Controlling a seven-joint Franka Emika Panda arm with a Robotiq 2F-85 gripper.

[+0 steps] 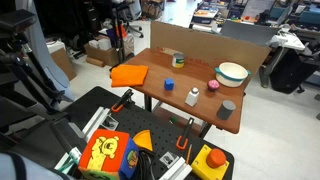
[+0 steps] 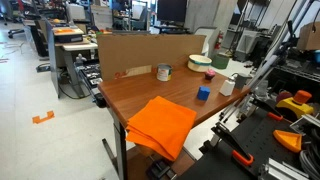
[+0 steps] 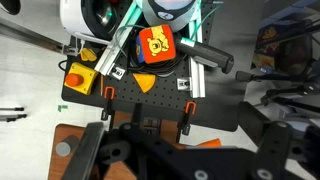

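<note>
In the wrist view my gripper appears open, its two dark fingers set wide apart at either side, with nothing visible between them. It hangs over the black table, apart from the objects. On the brown table stand an orange cloth [image 1: 128, 75], a blue cube [image 1: 168, 84], a white bottle [image 1: 192, 97], a grey cup [image 1: 226, 109], a pink object [image 1: 213, 85], a white bowl [image 1: 232, 73] with a green rim and a can [image 1: 178, 59]. The cloth droops over the table's edge in the second exterior view. My gripper's body covers part of the brown table in the wrist view.
Cardboard walls [image 1: 215, 50] close off the table's back. On the black table sit a colorful toy cube [image 3: 157, 42], an orange wedge [image 3: 145, 82], cables and a yellow box with a red button [image 3: 73, 80]. Metal rails with orange-handled clamps lie there. The brown table's middle front is fairly clear.
</note>
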